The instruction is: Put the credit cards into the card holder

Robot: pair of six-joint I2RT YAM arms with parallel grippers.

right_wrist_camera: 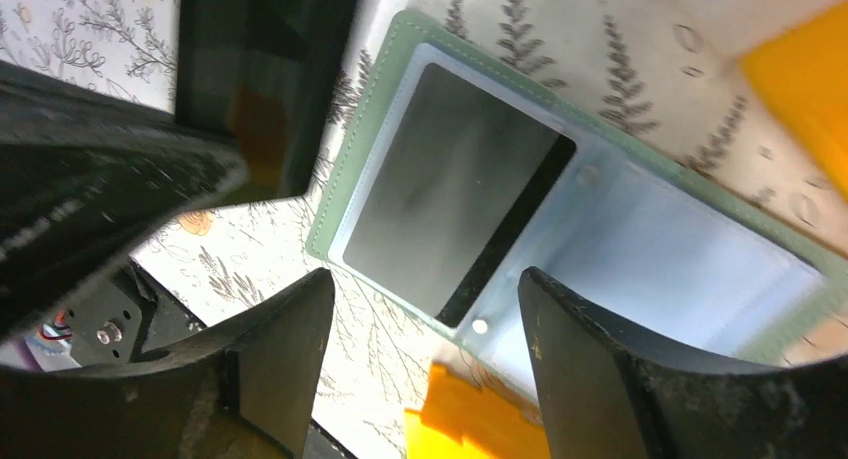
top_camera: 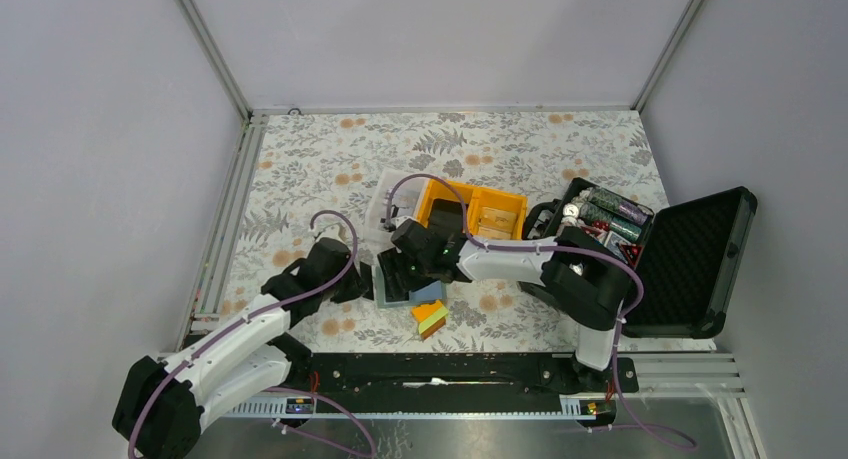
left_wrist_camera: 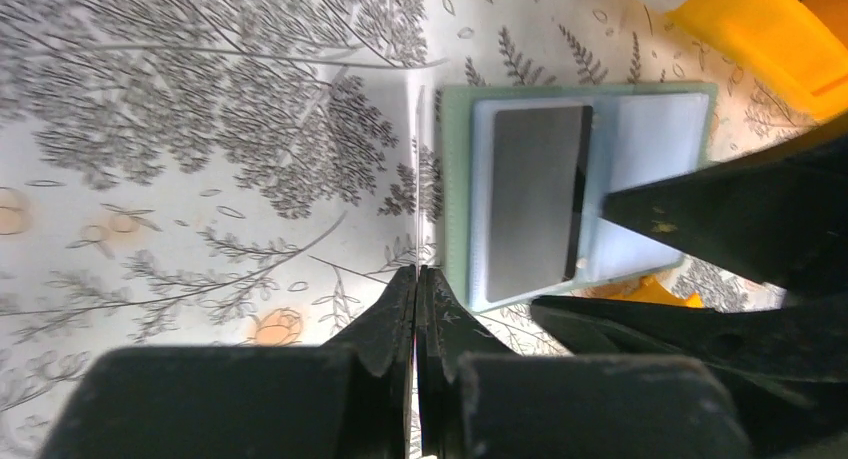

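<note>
The open card holder [right_wrist_camera: 330, 214], green-edged, lies on the patterned cloth, a dark grey panel [left_wrist_camera: 530, 194] in one half and a pale blue one beside it. Orange and yellow cards [top_camera: 430, 319] lie just below it. My left gripper is shut at the holder's left, a thin pale edge showing upright at its fingertips; the top view shows a dark flat piece [top_camera: 366, 282] there. My right gripper hovers over the holder with its fingers apart, nothing visibly between them.
A white tray [top_camera: 380, 204] and an orange container [top_camera: 500, 199] stand behind. An open black case [top_camera: 690, 279] with bottles occupies the right. The cloth at back left is clear.
</note>
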